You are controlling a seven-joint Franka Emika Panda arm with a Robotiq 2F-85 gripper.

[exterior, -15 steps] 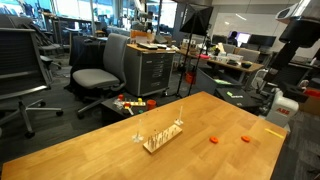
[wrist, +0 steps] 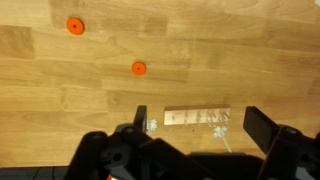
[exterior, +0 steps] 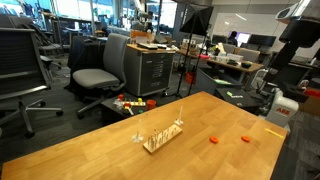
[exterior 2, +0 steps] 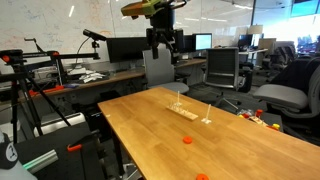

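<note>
Open and empty, my gripper hangs high above the wooden table; it also shows at the top of exterior view 2 [exterior 2: 162, 50]. Below it lies a pale wooden strip [wrist: 186, 117], which carries a row of small upright pegs in exterior view 1 [exterior: 163, 138]. Near its two ends stand small white flower-shaped pieces, one [wrist: 152, 125] by the left finger and another [wrist: 220, 131] with a thin stick. Two orange-red round pieces, one nearer the strip [wrist: 138, 68] and one farther off [wrist: 75, 26], lie flat on the table. Nothing touches the fingers.
Bare wood surrounds the pieces on the table [exterior: 90, 155]. Small red and coloured items [exterior: 135, 104] cluster beyond one table edge. Office chairs [exterior: 101, 75] and a dark drawer cabinet [exterior: 150, 70] stand in the background.
</note>
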